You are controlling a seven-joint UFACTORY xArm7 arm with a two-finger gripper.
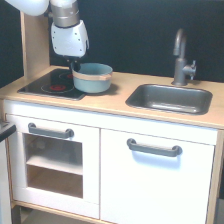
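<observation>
A blue-grey pot [95,83] with brownish handles stands at the right part of the black stove top [42,86]. My gripper [73,67] reaches down from the upper left to the pot's left rim. Its dark fingers are small and partly lost against the dark wall and the pot, so their spacing and any contact with the rim cannot be made out.
To the right, a metal sink [150,105] is set into the wooden counter [120,97], with a tall faucet [180,60] behind it. Bare counter separates pot and sink. At the lower left, the open-fronted cabinet [80,133] has an edge of door beside it.
</observation>
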